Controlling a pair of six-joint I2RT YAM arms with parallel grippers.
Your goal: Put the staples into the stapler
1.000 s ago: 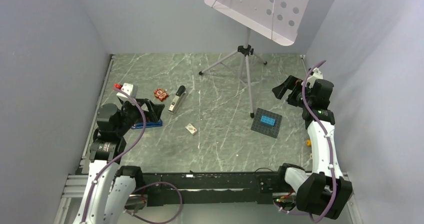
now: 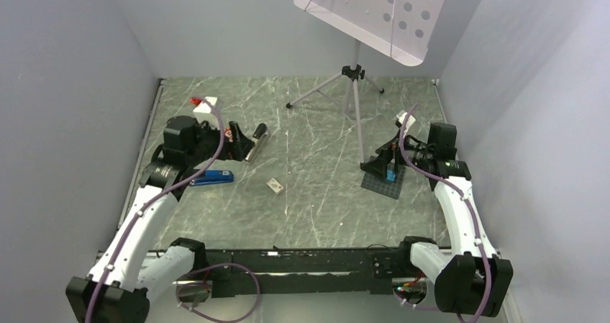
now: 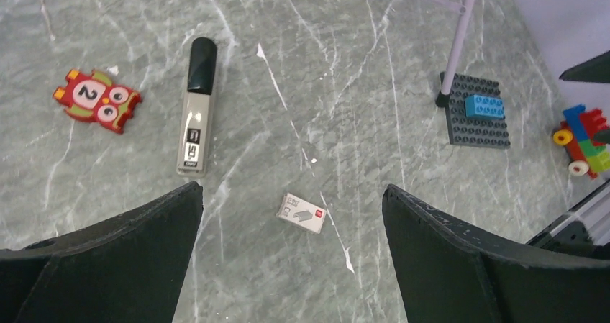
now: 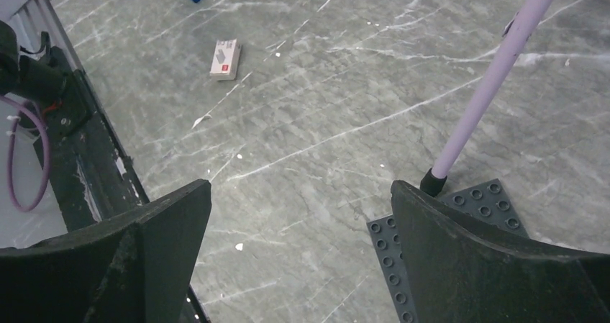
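A silver stapler with a black cap (image 3: 195, 121) lies on the marble floor, partly under my left gripper (image 2: 241, 142) in the top view; that gripper hangs open above it, empty. A small box of staples (image 2: 275, 185) lies at the middle, seen between the left fingers in the left wrist view. A blue stapler-like tool (image 2: 213, 178) lies left of the box. My right gripper (image 2: 375, 163) is open over the dark studded plate (image 2: 381, 188), with nothing visible between its fingers.
A music stand (image 2: 356, 100) stands at the back, one foot by the plate. A red toy (image 3: 101, 100) lies left of the silver stapler, toy bricks (image 3: 583, 139) at the far right. The middle floor is clear except for the small box.
My left gripper has moved to the back and right toward the silver stapler. My right gripper has moved down and left over the studded plate.
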